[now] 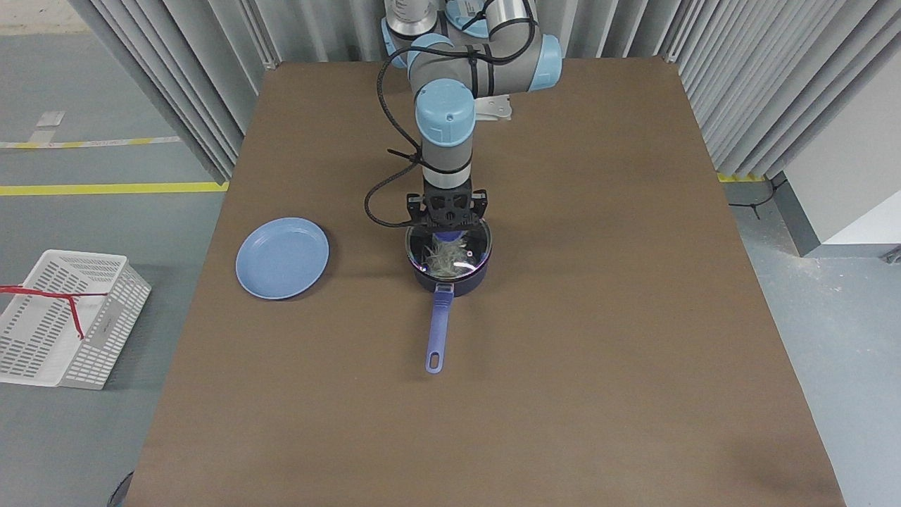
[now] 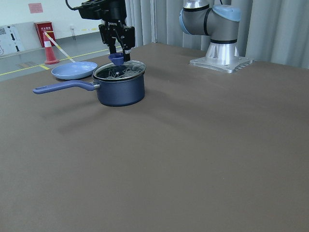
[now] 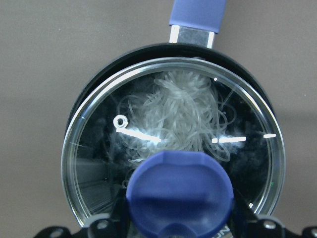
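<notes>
A blue saucepan with a long purple-blue handle stands mid-table, handle toward the front. A glass lid with a blue knob covers it; pale noodle-like strands show beneath. My gripper is directly over the lid, its fingers down at either side of the knob. The wrist view shows the knob between the finger bases at the bottom edge. Whether the fingers are closed on it is not clear.
A light-blue plate lies left of the pan. The table is clear to the right and front. The arm's base stands at the back. A white basket sits on the floor at left.
</notes>
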